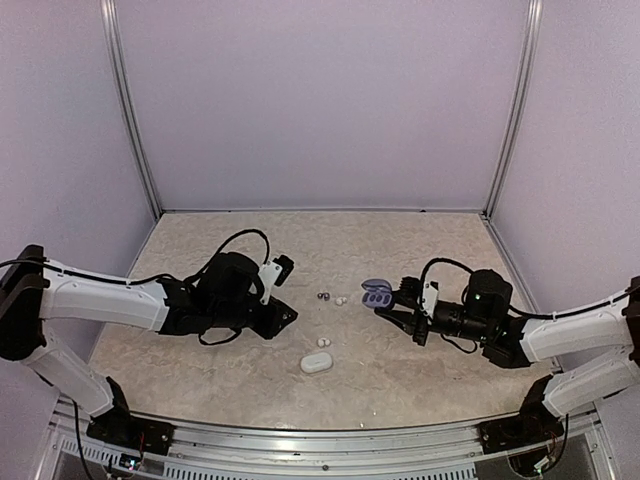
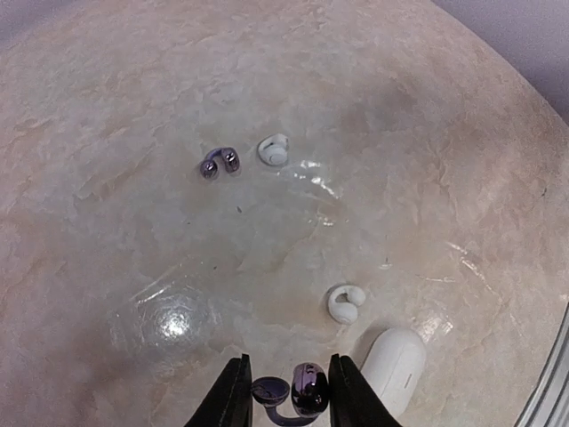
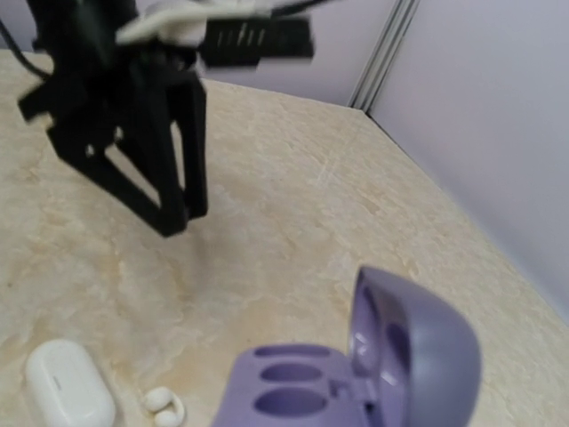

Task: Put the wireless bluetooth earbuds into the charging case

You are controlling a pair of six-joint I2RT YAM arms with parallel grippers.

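Note:
Between the fingertips of my left gripper is a dark purple clip-shaped earbud (image 2: 309,388), its two rounded ends turned up in the left wrist view. That gripper (image 1: 284,318) hangs over the left half of the table in the top view. Across from it, my right gripper (image 1: 400,305) is shut on the purple charging case (image 1: 377,293). In the right wrist view the case (image 3: 413,356) has its lid open and its slots facing up, with no earbud visible in them; my right fingers are out of that view. Another purple earbud (image 2: 220,162) lies on the table.
A white earbud (image 2: 274,150) lies near the purple one. Another white earbud (image 2: 345,303) rests beside a closed white case (image 2: 394,369) towards the front. The table between the two grippers is otherwise clear.

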